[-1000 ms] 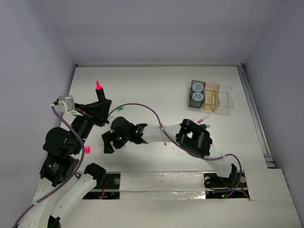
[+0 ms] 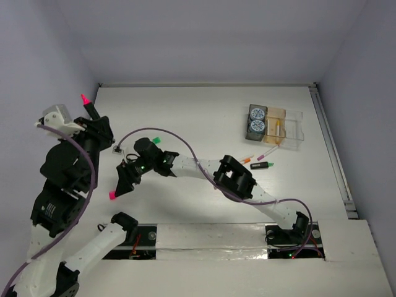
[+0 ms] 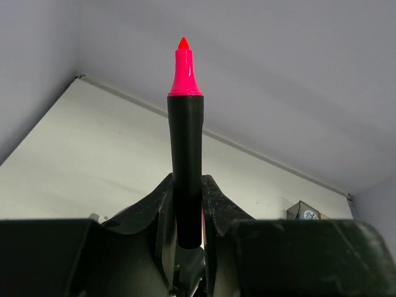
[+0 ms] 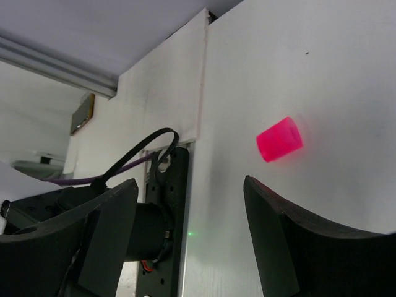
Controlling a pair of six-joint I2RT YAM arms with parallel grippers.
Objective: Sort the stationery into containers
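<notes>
Held upright in my left gripper is a black marker (image 3: 185,127) with a bare pink tip, its fingers shut on the barrel. In the top view that marker (image 2: 92,111) sticks up at the far left. A pink cap (image 4: 279,140) lies on the table, ahead of the right finger of my right gripper. The right gripper's fingers stand apart with only table between them. From above, the pink cap (image 2: 112,195) is right beside the right gripper's tips. A green cap (image 2: 156,140) lies behind that gripper.
At the back right stand a dark container (image 2: 256,122) with two round clocks and a clear-and-amber box (image 2: 292,127) holding a yellow item. Near them lie a green-tipped black marker (image 2: 261,165), a purple-ended pen (image 2: 267,153) and an orange one (image 2: 247,159). The back middle is clear.
My left arm has swung left with the marker, away from the right arm. The right gripper has moved left, close to the pink cap, which has stayed in place.
</notes>
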